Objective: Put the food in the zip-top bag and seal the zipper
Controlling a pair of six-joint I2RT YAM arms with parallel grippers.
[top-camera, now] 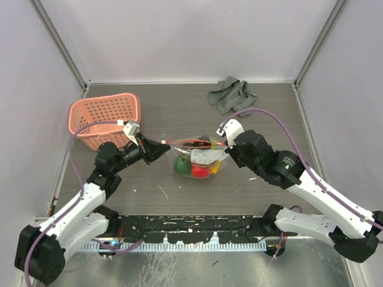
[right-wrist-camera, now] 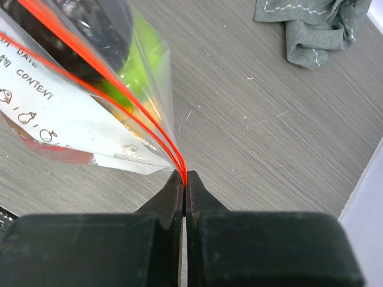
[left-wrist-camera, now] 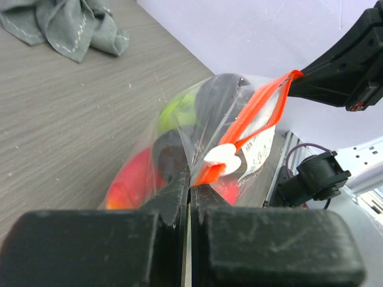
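Observation:
A clear zip top bag [top-camera: 206, 156] hangs between my two grippers, with food inside: a green piece [top-camera: 182, 165], a red one [top-camera: 201, 170], a yellow one and dark round ones. Its orange zipper [right-wrist-camera: 114, 78] is pulled into a nearly straight line, the two strips close together. At the zipper's left end, by the white slider [left-wrist-camera: 222, 156], my left gripper is shut on the bag's corner. My right gripper is shut on the opposite corner, where both orange strips run between its fingertips. In the left wrist view, the strips stand slightly apart toward the right end.
An empty orange basket [top-camera: 103, 98] stands at the back left. A grey cloth [top-camera: 232, 95] lies at the back right. Bare table surrounds the bag.

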